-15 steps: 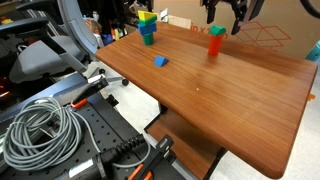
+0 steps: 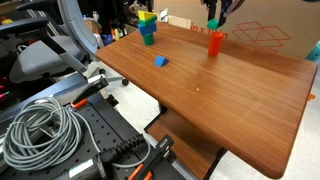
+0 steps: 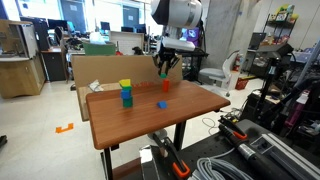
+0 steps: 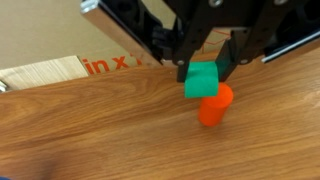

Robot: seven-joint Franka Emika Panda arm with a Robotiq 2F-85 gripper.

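A green block (image 4: 201, 80) sits between the fingertips of my gripper, which is shut on it. Close beside and below it in the wrist view is an orange-red cylindrical block (image 4: 216, 105), upright on the table. In exterior view 1 the green block (image 2: 217, 21) appears above the red block (image 2: 215, 43), with the dark gripper reaching down from the top edge. Exterior view 2 shows the gripper (image 3: 162, 71) over the red block (image 3: 166, 86) near the table's far edge; whether green and red still touch is hard to tell there.
A stack of yellow, blue and green blocks (image 2: 148, 28) stands at the table's far left. A flat blue block (image 2: 160, 61) lies alone in front of it. The wooden tabletop (image 2: 235, 105) is otherwise clear towards the right. A cardboard box is behind the table.
One second ago the green block rested on the red one with the gripper open around it. The gripper has since closed on it, and the green block has risen; the red block stayed put.
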